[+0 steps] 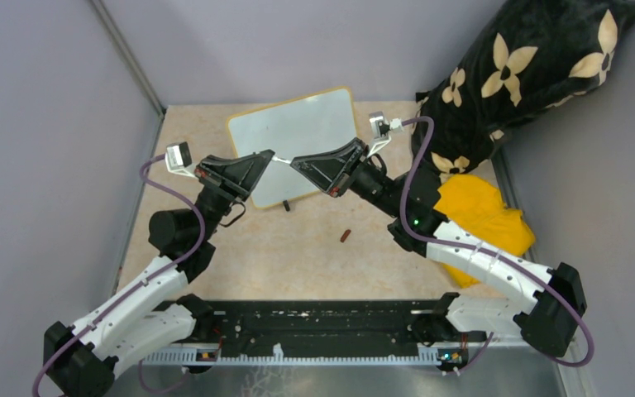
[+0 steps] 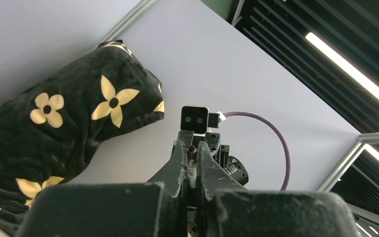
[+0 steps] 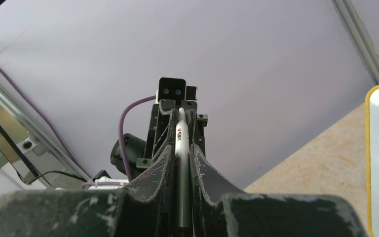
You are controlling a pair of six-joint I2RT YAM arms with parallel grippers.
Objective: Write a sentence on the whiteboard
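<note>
Above the whiteboard (image 1: 306, 124) a white marker (image 1: 282, 160) spans the two grippers, which face each other tip to tip. My left gripper (image 1: 269, 155) is shut on one end of it, and my right gripper (image 1: 295, 163) is shut on the other. In the right wrist view the marker (image 3: 181, 138) runs lengthwise between the fingers toward the opposite gripper. In the left wrist view its shaft (image 2: 192, 173) shows between the fingers. The whiteboard lies on the table, its yellow edge also visible in the right wrist view.
A black flowered cushion (image 1: 537, 74) leans at the back right, above a yellow cloth (image 1: 484, 215). A small dark piece (image 1: 286, 206) lies at the board's lower edge and a reddish-brown piece (image 1: 345, 236) on the bare table (image 1: 273, 265).
</note>
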